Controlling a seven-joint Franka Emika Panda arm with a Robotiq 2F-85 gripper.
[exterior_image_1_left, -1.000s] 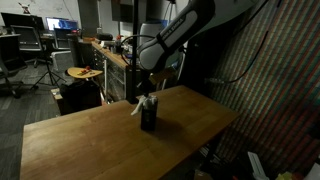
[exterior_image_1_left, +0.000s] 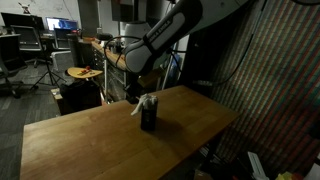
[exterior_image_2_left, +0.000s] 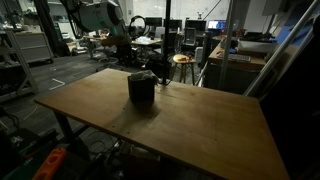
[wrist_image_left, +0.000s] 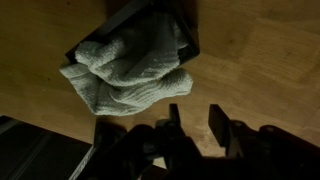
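A black box (exterior_image_2_left: 141, 92) stands upright on the wooden table (exterior_image_1_left: 90, 138). Over its rim hangs a pale grey cloth (wrist_image_left: 133, 62), partly in the box and partly draped outside, as the wrist view shows from above. My gripper is apart from the cloth, to one side of it, with a gap between its two dark fingers and bare wood behind. In the first exterior view the gripper (exterior_image_1_left: 134, 92) is dark against the background, above and behind the box; its fingers are hard to make out there.
Bare tabletop (exterior_image_2_left: 210, 115) lies on both sides of the box. Beyond the table are a round stool (exterior_image_1_left: 84, 73), office chairs and desks. A ribbed dark partition (exterior_image_1_left: 265, 80) stands at the right.
The arm has shifted left in the first exterior view. The box and cloth look unmoved.
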